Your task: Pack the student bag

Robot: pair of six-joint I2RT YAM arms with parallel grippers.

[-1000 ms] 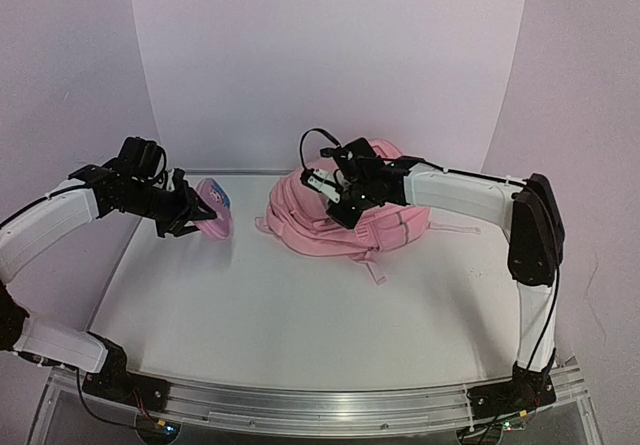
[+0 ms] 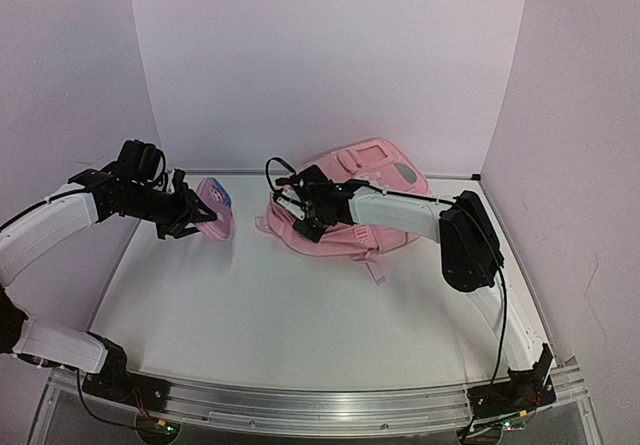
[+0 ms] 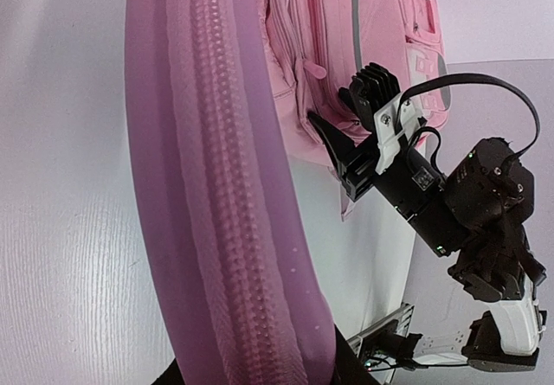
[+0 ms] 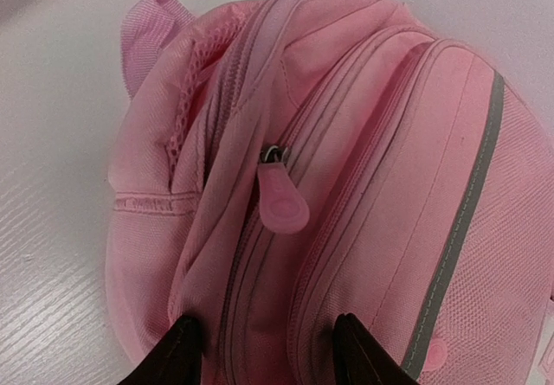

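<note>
A pink student bag (image 2: pixel 385 165) lies on the table, right of centre toward the back wall. In the right wrist view its zipper pull (image 4: pixel 283 203) hangs beside long zipper tracks, and whether the main compartment is open is hard to tell. My right gripper is over the bag's left part, its two fingers apart with pink fabric behind them. At the left, my left gripper (image 2: pixel 200 215) is shut on a pink and purple zippered case (image 3: pixel 234 186) held above the table, with a blue picture on one face in the top view.
A strap (image 2: pixel 375 271) trails from the bag's front edge. The white table (image 2: pixel 290 325) is bare in front and between the case and the bag. Walls stand at the back and on both sides.
My right gripper has moved left across the bag. More of the bag's panel with the grey patch now shows at the upper right. The left arm and its case have barely moved.
</note>
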